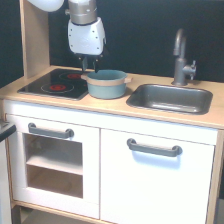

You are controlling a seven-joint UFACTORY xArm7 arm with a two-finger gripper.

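Observation:
A blue-grey pot (107, 88) with small brownish handles is on the wooden counter, between the stove and the sink. My gripper (90, 66) comes down from above at the pot's left rear side. Its dark fingers reach close to the left handle and rim. At this size, the gap between them and any hold on the pot are too small to make out.
A black stovetop (58, 84) with red burner rings lies left of the pot. To the right are a dark sink (172, 98) and a grey faucet (181, 60). White cabinet doors with grey handles form the front; the left one has an opening.

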